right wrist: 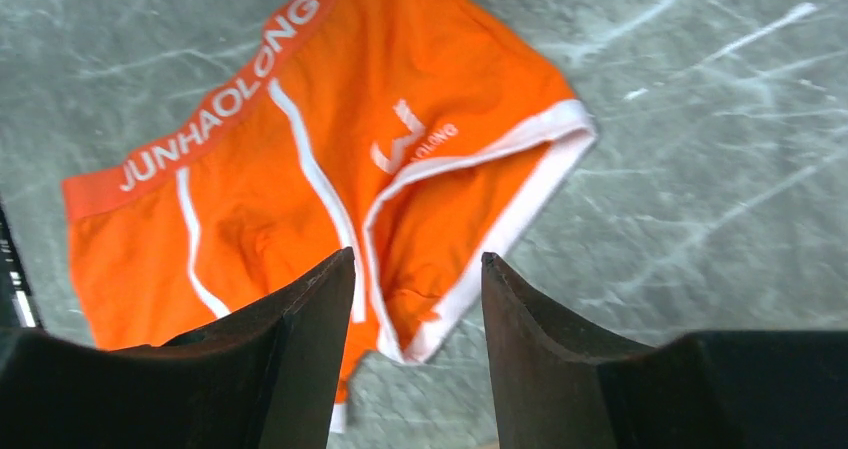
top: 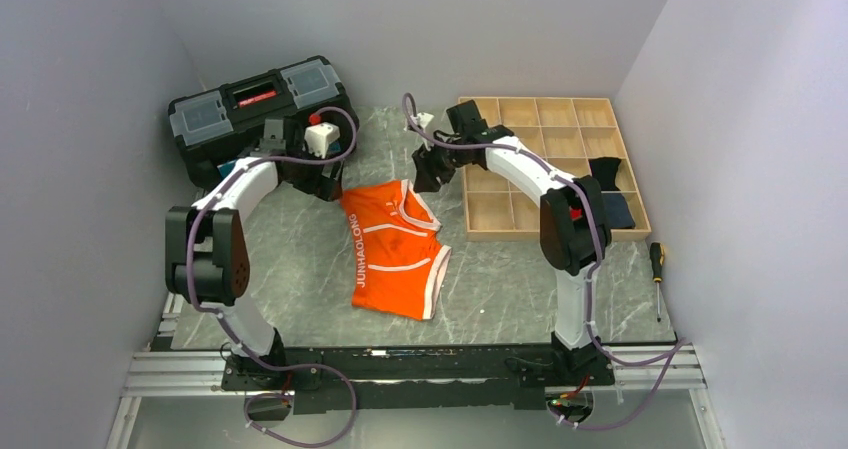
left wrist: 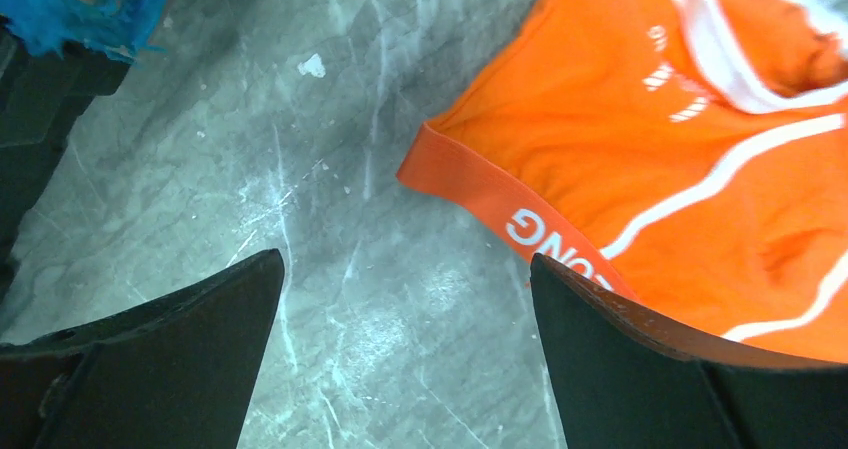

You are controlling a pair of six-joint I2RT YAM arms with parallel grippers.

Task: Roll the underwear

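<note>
Orange underwear [top: 395,254] with white trim and a lettered waistband lies spread on the grey marbled table, its waistband running along the left side. My left gripper [top: 330,191] is open near its upper-left corner. In the left wrist view that corner of the underwear [left wrist: 600,139] lies beyond the open fingers [left wrist: 170,349], with bare table between them. Close to the upper-right trim, my right gripper [top: 428,181] is open. Seen from the right wrist, the underwear [right wrist: 300,169] lies flat below the parted fingers [right wrist: 310,339], and neither gripper holds any cloth.
A wooden compartment box [top: 490,236] stands at the right, with dark folded cloths [top: 616,209] in some cells. A black toolbox [top: 255,109] is at the back left. A screwdriver [top: 657,264] lies at the right edge. Table around the underwear's lower half is clear.
</note>
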